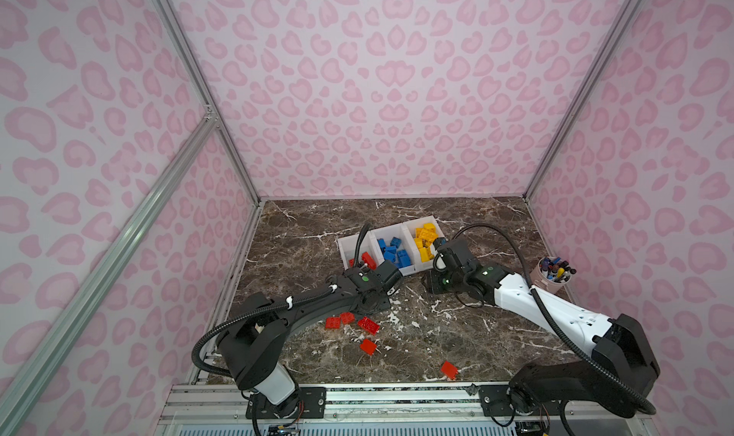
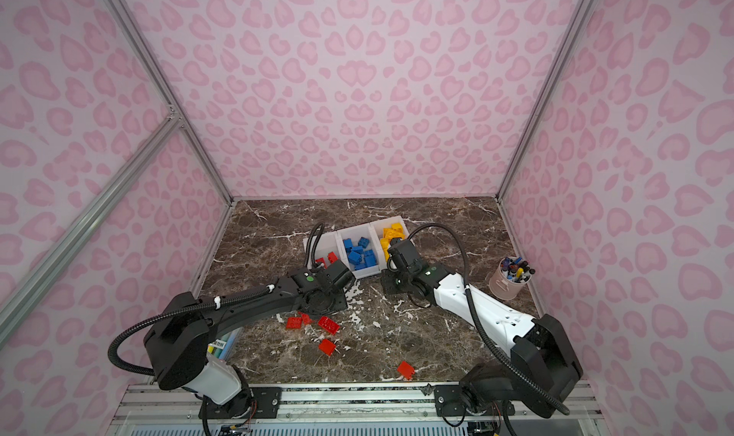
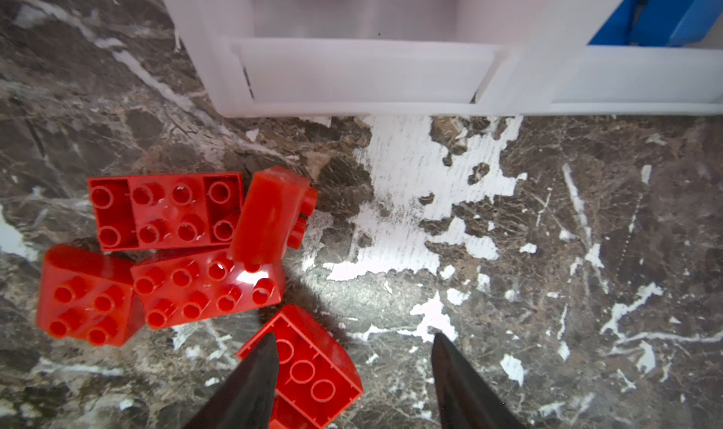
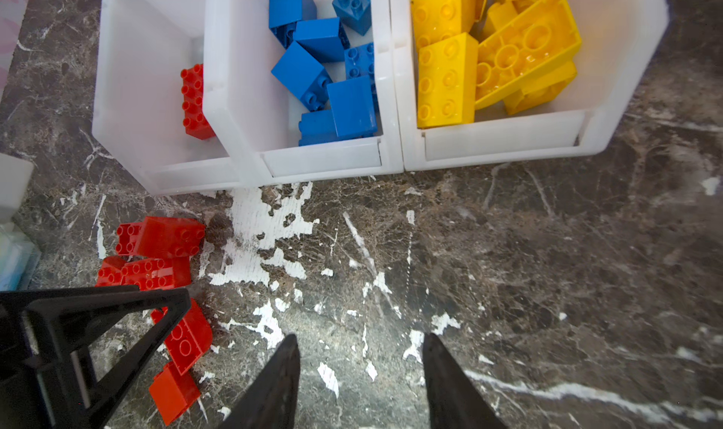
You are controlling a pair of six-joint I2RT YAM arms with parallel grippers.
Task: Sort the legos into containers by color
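My left gripper is open, its fingers apart over bare marble with nothing between them. By its left finger lies a red brick (image 3: pixel 320 376), partly hidden. Several more red bricks (image 3: pixel 207 286) are heaped to the left, one of them standing tilted on the others. A single red brick (image 1: pixel 367 347) lies nearer the front, and another red brick (image 1: pixel 449 370) rests alone close to the front edge. Over clear table, my right gripper is open and empty. The white container (image 4: pixel 324 156) holds red, blue and yellow bricks in separate compartments, left to right.
A pink cup of pens (image 1: pixel 549 275) stands at the right side. Marble tabletop (image 1: pixel 489 336) is otherwise free across the middle and right. The container's front wall rises just beyond the red heap, and both arms reach close together in front of it.
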